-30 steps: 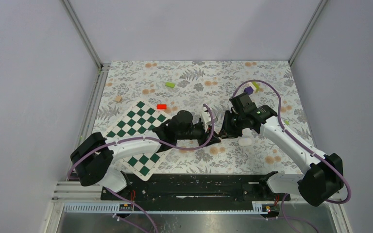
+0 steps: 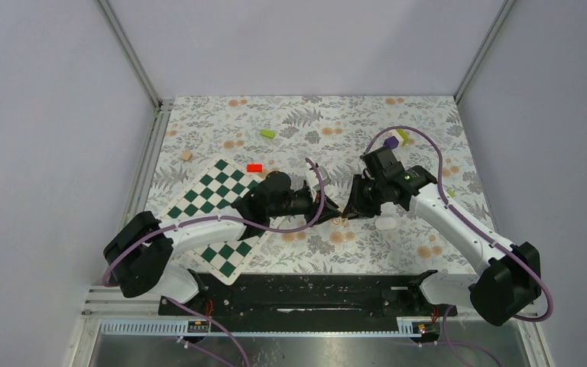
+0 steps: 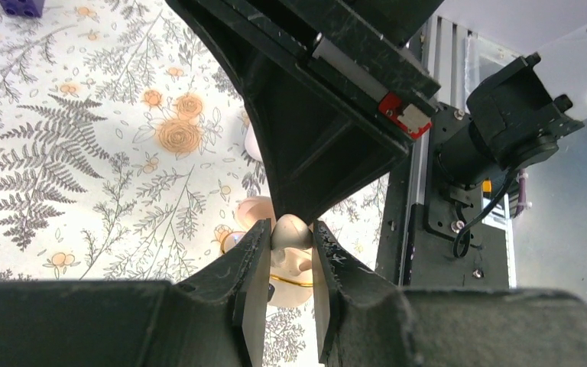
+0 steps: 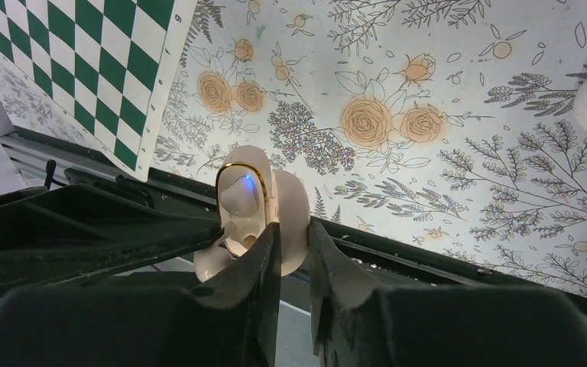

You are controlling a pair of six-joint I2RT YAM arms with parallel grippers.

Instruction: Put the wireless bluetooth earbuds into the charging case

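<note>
In the left wrist view, my left gripper is shut on a cream earbud [image 3: 290, 229], held just above the open charging case [image 3: 283, 294]. My right gripper is shut on that case [image 4: 293, 222], which has a gold rim and a small blue light inside. One slot area shows a seated white piece; the held earbud's stem [image 4: 214, 260] sits at the case's side beside the left gripper's fingers. In the top view both grippers meet near the middle of the table, hiding most of the case.
A checkered board [image 2: 222, 183] lies on the left. A white oval object [image 2: 386, 223] lies right of the grippers. Small coloured blocks, red [image 2: 254, 167], green [image 2: 267, 133] and purple [image 2: 390, 142], lie farther back on the floral mat [image 2: 313, 115].
My left gripper has moved slightly left, away from my right gripper, over the last second. The right arm has stayed nearly still.
</note>
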